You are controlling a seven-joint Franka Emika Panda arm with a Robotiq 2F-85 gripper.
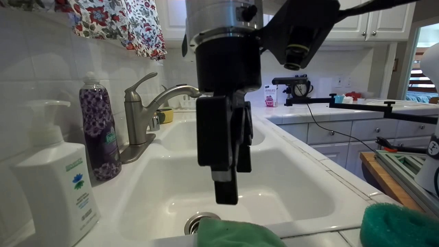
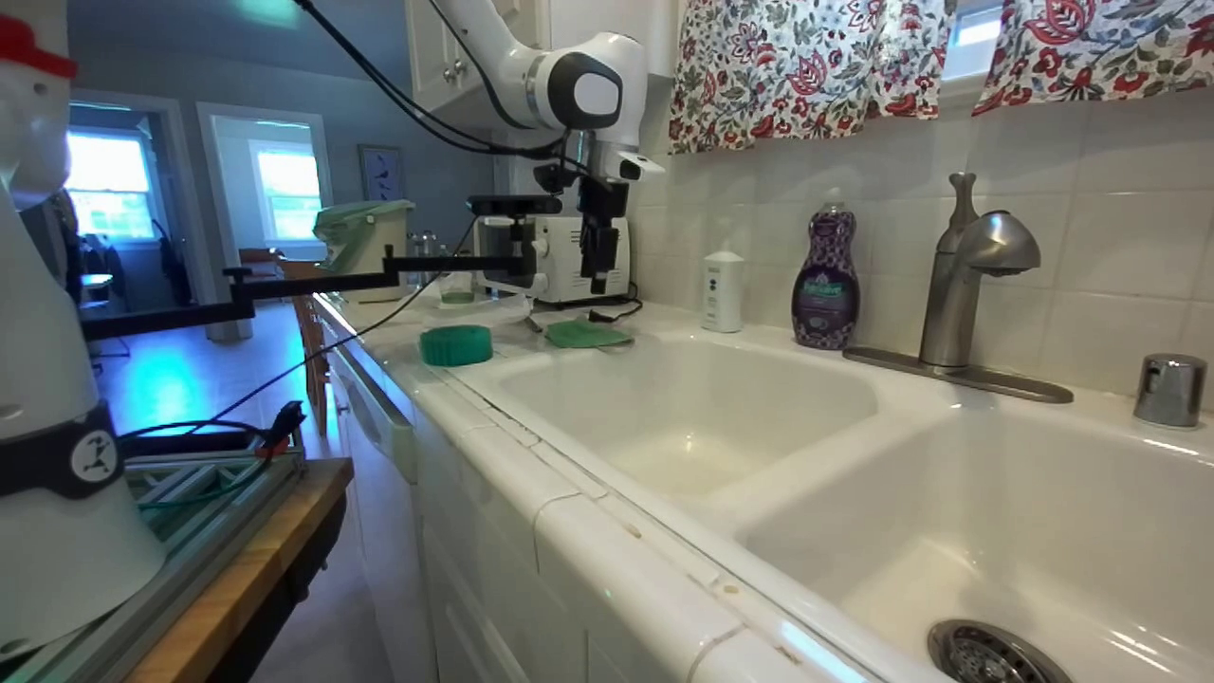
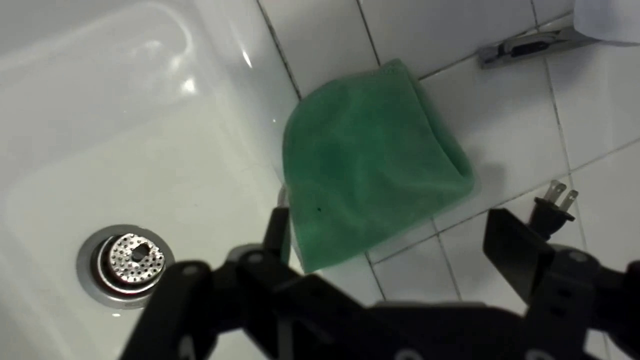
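Observation:
My gripper (image 1: 232, 185) hangs fingers-down over the near sink basin in the first exterior view. In the wrist view its two fingers (image 3: 510, 255) stand wide apart, with nothing held between them. A folded green cloth (image 3: 372, 162) lies flat on the white tiles at the sink's end, below the gripper and apart from it. The same cloth (image 2: 586, 334) shows in the second exterior view, with the gripper (image 2: 598, 279) raised above that end of the counter. One cloth corner hangs over the basin's rim.
A teal scrubber (image 2: 456, 345) sits on the counter near the cloth. White soap bottle (image 1: 61, 181), purple dish soap (image 1: 98, 127) and faucet (image 1: 138, 107) line the wall side. A black plug (image 3: 550, 213) lies on the tiles. The sink basin (image 1: 263, 206) is empty.

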